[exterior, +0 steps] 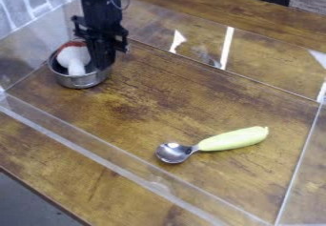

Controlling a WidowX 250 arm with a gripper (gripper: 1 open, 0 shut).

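A metal bowl (82,76) sits at the upper left of the table, holding a white object with some red on it (71,57). My dark gripper (97,39) hangs at the bowl's back right, over its rim; its fingertips are too dark and small to make out clearly. A metal spoon (174,153) with a pale yellow-green handle lies at the lower right, apart from the bowl.
The wooden table (152,106) is clear in the middle and lower left. Transparent panels edge the work area on the sides and back.
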